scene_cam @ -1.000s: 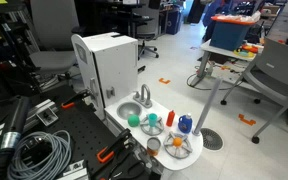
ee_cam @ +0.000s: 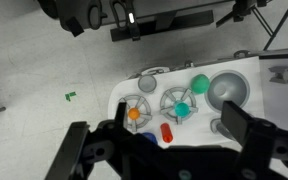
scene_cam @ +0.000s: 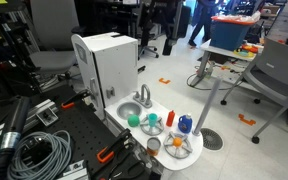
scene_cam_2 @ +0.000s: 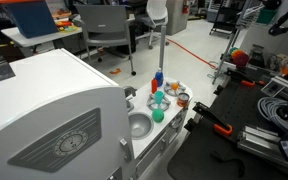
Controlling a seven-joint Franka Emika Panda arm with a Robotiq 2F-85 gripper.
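Observation:
My gripper stands open high over a white toy kitchen counter, its two dark fingers wide apart at either side of the wrist view and nothing held. On the counter, an orange ball-like item (ee_cam: 134, 114) sits on one burner and a teal item (ee_cam: 182, 109) on the other. A green round item (ee_cam: 200, 84) lies beside the sink (ee_cam: 227, 90). Close to the burners are a red bottle-like item (ee_cam: 166, 133), a blue jug (scene_cam: 185, 124) and a small metal can (scene_cam: 153, 145). In the wrist view a finger partly covers the blue jug.
A tall white cabinet (scene_cam: 109, 65) adjoins the sink end, beside the faucet (scene_cam: 145, 92). The black table (scene_cam: 79, 120) along the counter carries orange-handled clamps (scene_cam: 113, 148) and a coiled cable (scene_cam: 42, 157). Open floor surrounds the counter's outer side.
The dark arm and gripper have come into exterior view 1 at the top middle, above the counter. The items on the counter stay where they were.

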